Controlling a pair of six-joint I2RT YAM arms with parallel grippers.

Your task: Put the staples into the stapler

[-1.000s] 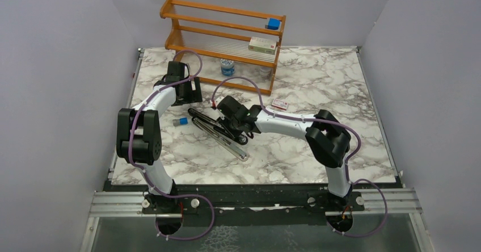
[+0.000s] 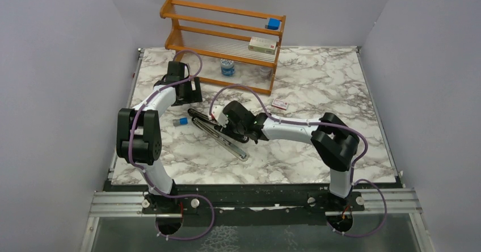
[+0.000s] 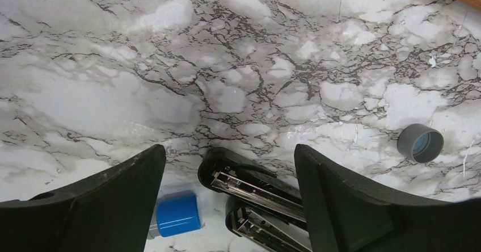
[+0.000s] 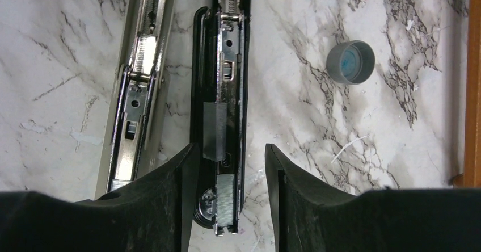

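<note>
The opened black stapler [image 4: 197, 116] lies on the marble table below my right gripper. A grey strip of staples [image 4: 215, 130] rests along its metal channel, over the left side, tilted rather than flush. Whether it sits inside the channel I cannot tell. The right fingers stand apart on either side of the stapler's front part, with nothing gripped. A second opened stapler, pale-bodied [image 4: 115, 110], lies alongside on the left. My left gripper is open and empty, near the staplers' back ends [image 3: 218, 167].
Beside the staplers are a blue-and-grey piece [image 3: 178, 213] and a grey cap [image 4: 350, 62]. A small staple box [image 2: 279, 104] lies to the right. The wooden rack [image 2: 224, 52] stands at the back. Free table [image 2: 334, 82] extends to the right.
My right gripper has shifted slightly right in the top view, its upper arm and elbow swinging right too. The left arm has stayed still.
</note>
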